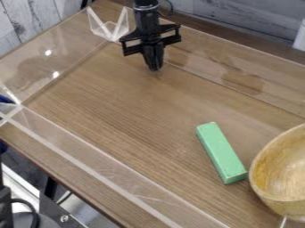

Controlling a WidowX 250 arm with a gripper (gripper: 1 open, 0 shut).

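The black robot arm (pixel 148 25) reaches down from the top of the view to the back middle of the wooden table, where its gripper (pixel 154 64) points downward. The gripper looks shut, with nothing visible between its fingers, though it is small and dark.
A clear plastic object (pixel 110 27) stands left of the arm. A green block (pixel 219 151) lies at the front right, beside a pale round bowl (pixel 281 169) at the right edge. The middle and left of the wooden table (pixel 119 125) are largely clear.
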